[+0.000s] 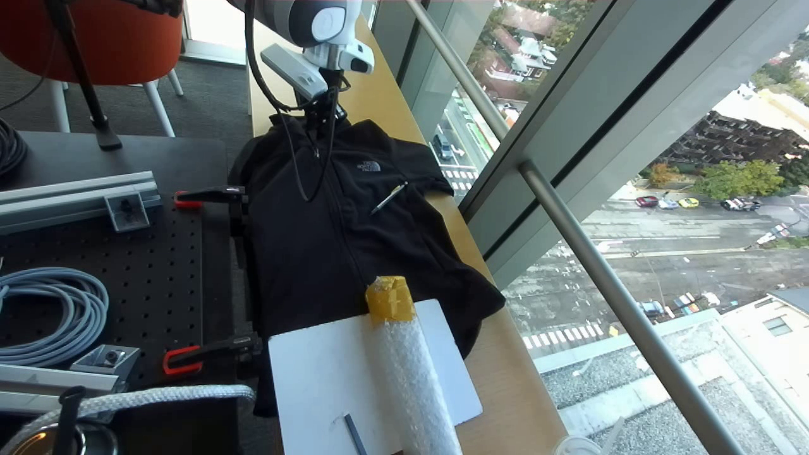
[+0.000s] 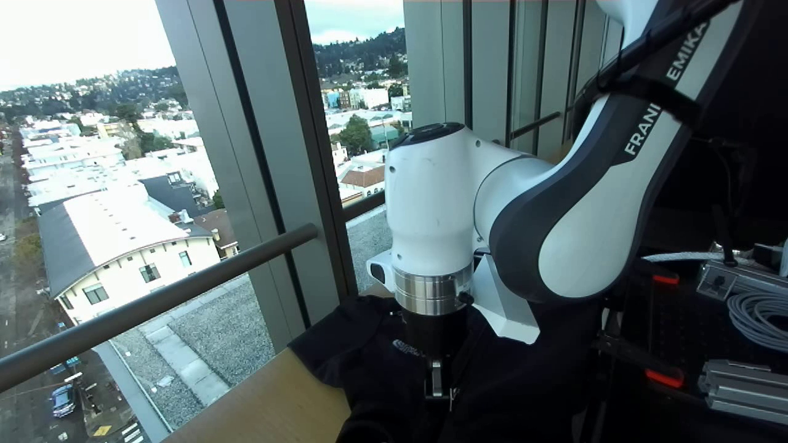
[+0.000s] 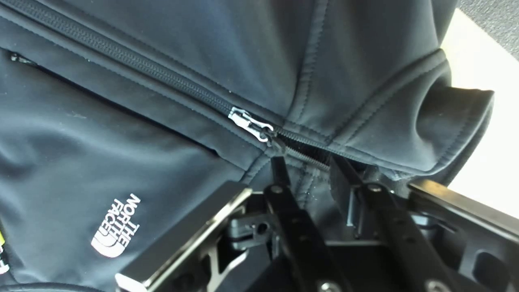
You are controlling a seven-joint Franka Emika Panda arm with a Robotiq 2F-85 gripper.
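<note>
A black jacket (image 1: pixel 303 227) lies spread on the wooden ledge, its collar end toward the arm. In the wrist view its zipper runs diagonally, closed up to a silver zipper pull (image 3: pixel 249 125) near the collar; beyond the pull the teeth are parted. A dark cord hangs from the pull's ring toward one fingertip; whether they touch I cannot tell. My gripper is open over the parted collar, its fingers apart with nothing gripped between them. In exterior view 2 the gripper (image 2: pixel 439 387) points straight down at the jacket; its fingertips are hard to make out there.
A pen (image 1: pixel 389 197) lies on the jacket's chest. A white board (image 1: pixel 326 371) and a bubble-wrapped roll (image 1: pixel 413 379) rest over the hem. Clamps (image 1: pixel 216 352) line the black pegboard table. The window rail (image 1: pixel 607 277) runs along the other side.
</note>
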